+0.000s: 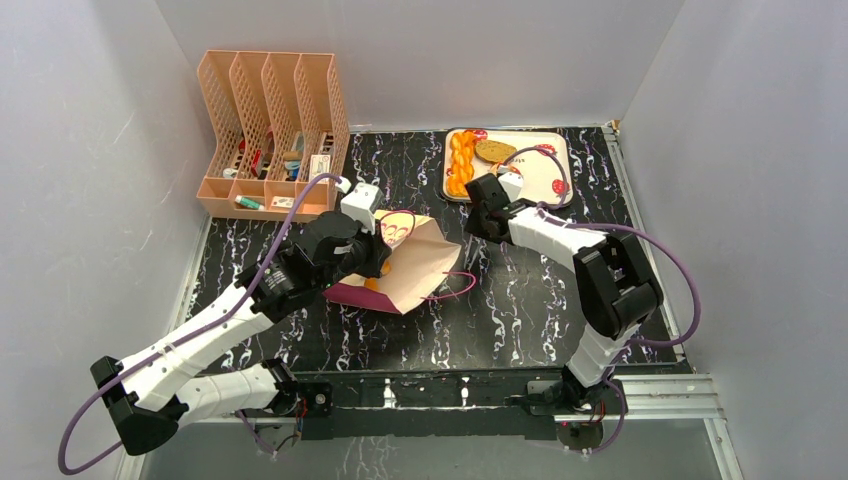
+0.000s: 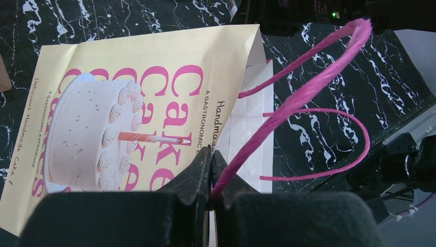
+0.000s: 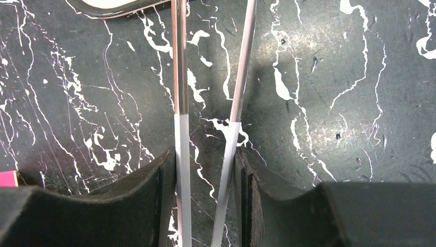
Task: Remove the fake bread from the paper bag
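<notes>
The paper bag [image 1: 420,265] lies on its side, mouth toward the right; its printed cake panel [image 2: 169,56] fills much of the left wrist view. Inside the mouth, an orange fake bread [image 1: 372,284] partly shows. My left gripper is shut on the bag's rim, with a pink handle passing close by. Right of the bag, my right gripper has its fingers against the outer sides of a pair of metal tongs [image 3: 181,139]. The tongs' legs are spread apart, with only marble tabletop visible between them.
A strawberry-print tray [image 1: 540,190] at the back holds an orange braided bread [image 1: 461,160] and a brown oval one [image 1: 495,151]. A peach divided rack [image 1: 270,140] stands at the back left. The front right tabletop [image 1: 520,310] is clear.
</notes>
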